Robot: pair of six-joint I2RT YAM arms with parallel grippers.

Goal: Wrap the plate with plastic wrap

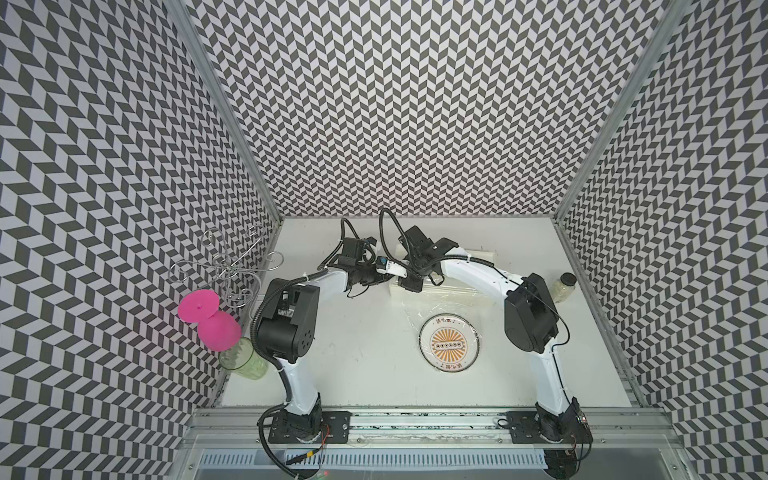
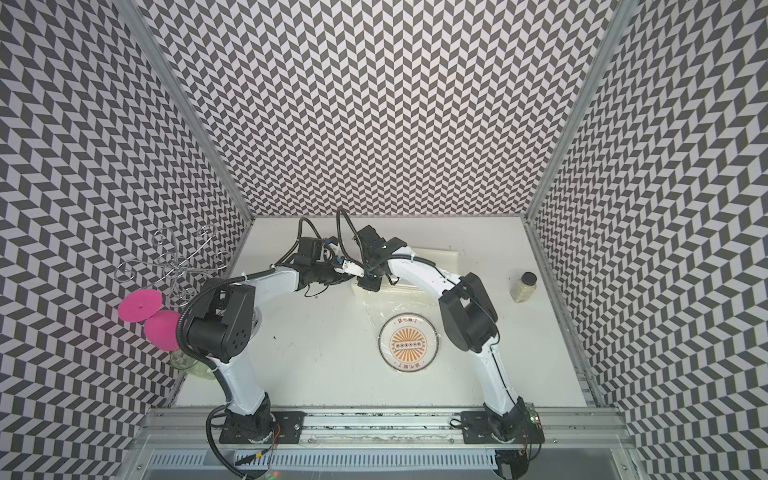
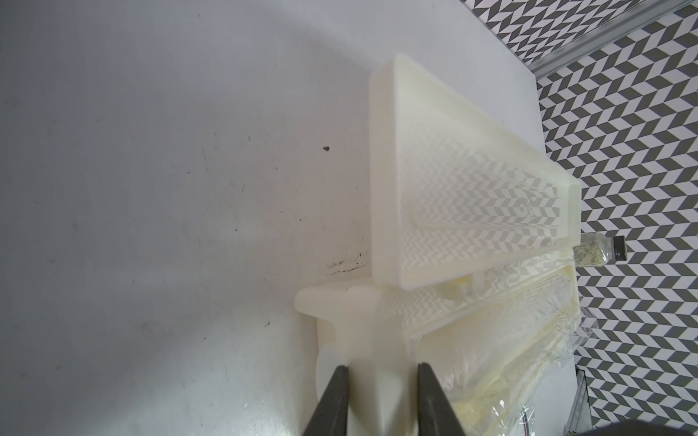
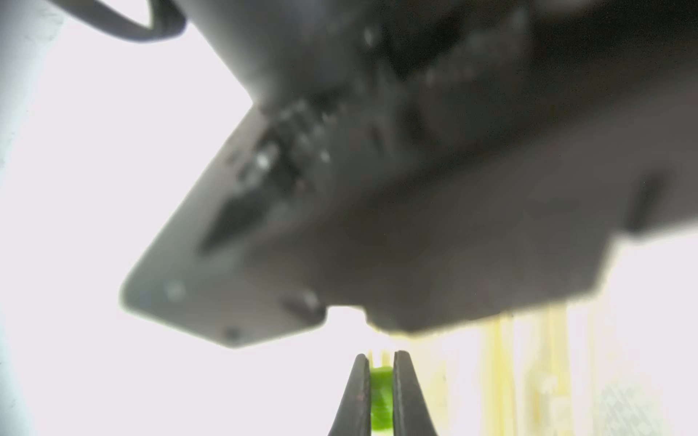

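Note:
A round white plate [image 1: 449, 342] with an orange print sits front-centre, clear film [image 2: 376, 308] reaching from it to a cream plastic wrap dispenser [image 3: 494, 341] behind. My left gripper is shut on the dispenser's cream end. The dispenser's lid [image 3: 472, 174] appears beside it in the left wrist view. In the right wrist view my right gripper is shut on a small green piece, with a blurred black housing filling the view above. In both top views the two wrists meet above the dispenser and hide the fingertips.
Pink silicone items [image 1: 220, 329], wire racks [image 1: 232, 268] and a green glass container [image 1: 246, 364] crowd the left edge. A jar with black lid [image 2: 524, 288] stands at the right. The front-right table is bare.

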